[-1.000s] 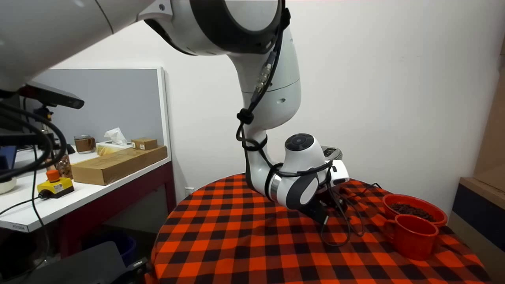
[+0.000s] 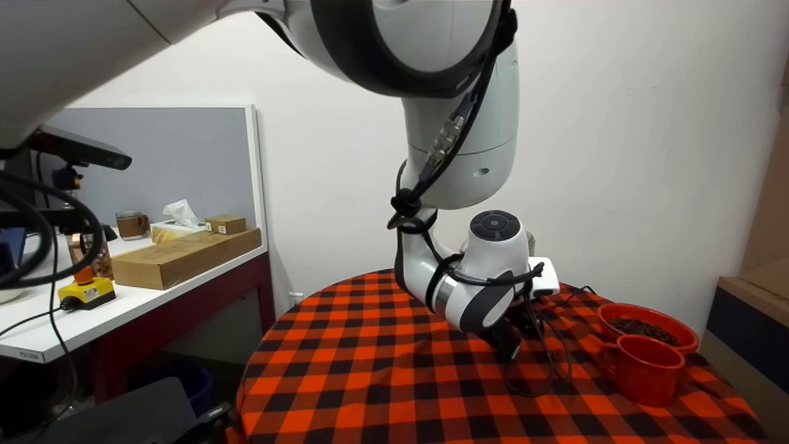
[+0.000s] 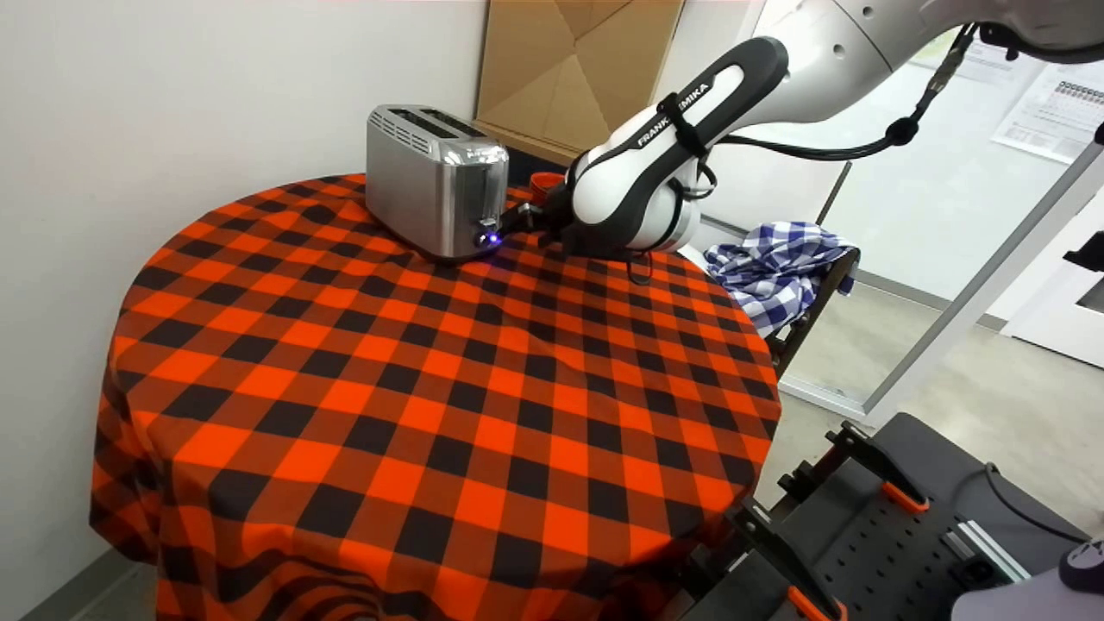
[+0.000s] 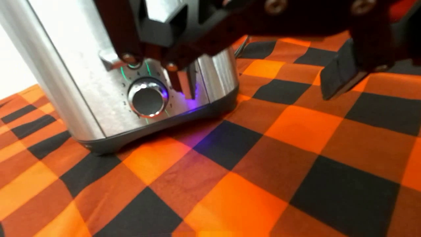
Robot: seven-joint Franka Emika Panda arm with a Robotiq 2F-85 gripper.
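Note:
A silver toaster [image 3: 406, 191] stands on the checkered tablecloth, its control side turned toward my gripper. The fingers are wide apart with tablecloth and part of the toaster visible between them. One finger [image 4: 187, 84] is right by the toaster's front, beside the round dial [image 4: 148, 99]; whether it touches I cannot tell. The other finger [image 4: 341, 74] is off to the right over the cloth. Above the dial, the lever [image 4: 109, 58] is partly covered by the gripper's linkage. In exterior view 1 the arm hides most of the toaster.
A red bowl of dark pieces [image 2: 641, 324] and a red mug [image 2: 645, 374] stand near the table's right edge. A power cord [image 2: 573, 295] lies behind the hand. Much of the tablecloth [image 3: 414, 414] is bare. The wall is close behind the toaster.
In exterior view 1 the arm and hand have shifted right, with the hand slightly lower. The hand now covers more of the toaster top. The bowl and mug have stayed put.

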